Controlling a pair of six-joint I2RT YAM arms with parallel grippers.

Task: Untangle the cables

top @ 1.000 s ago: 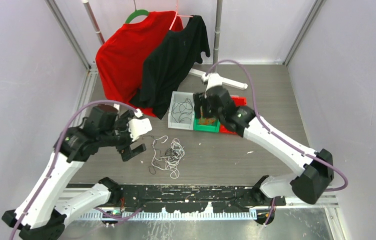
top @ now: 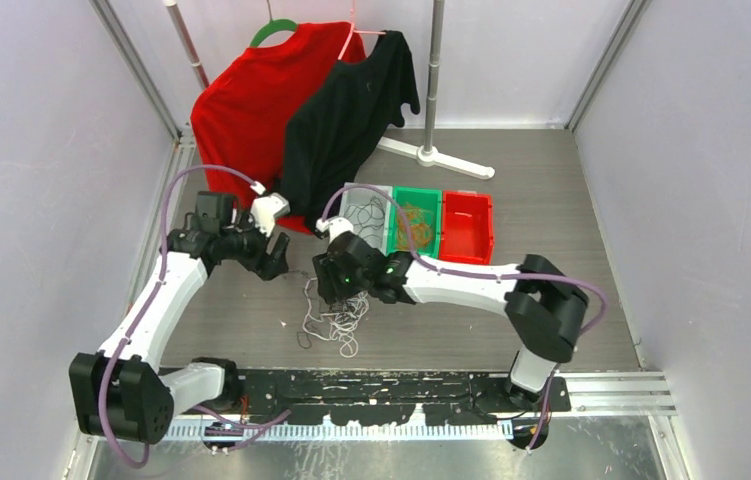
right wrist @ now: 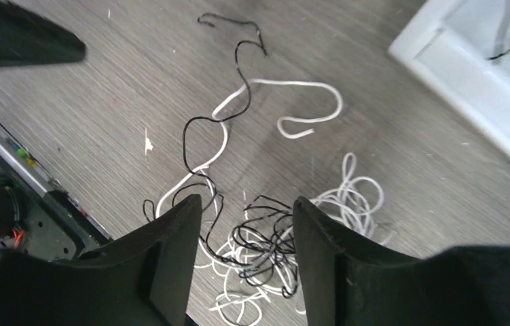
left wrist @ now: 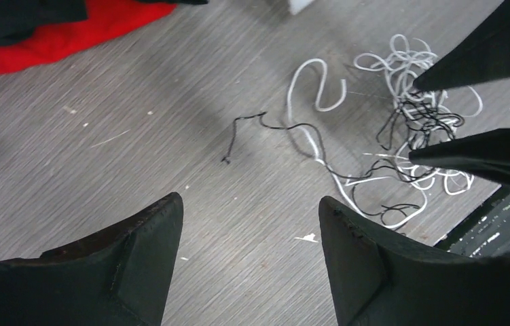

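Note:
A tangle of white cable (top: 346,325) (left wrist: 401,61) and black cable (right wrist: 265,261) lies loose on the floor, with a white loop and a thin black strand trailing off it. My left gripper (top: 273,258) is above the floor left of the tangle, fingers apart, nothing visible between them. My right gripper (top: 326,280) is over the tangle, its fingers apart with cables visible below and between them; I see none gripped. Its dark fingers also reach into the right side of the left wrist view.
Behind the tangle stand grey (top: 349,200), green (top: 433,205) and red (top: 469,230) bins holding cables or bands, except the empty red one. Red and black shirts (top: 251,120) hang at the back left, low to the floor. The right floor is clear.
My right gripper has swung from over the bins down and left to above the cable tangle. My left gripper has moved toward the back.

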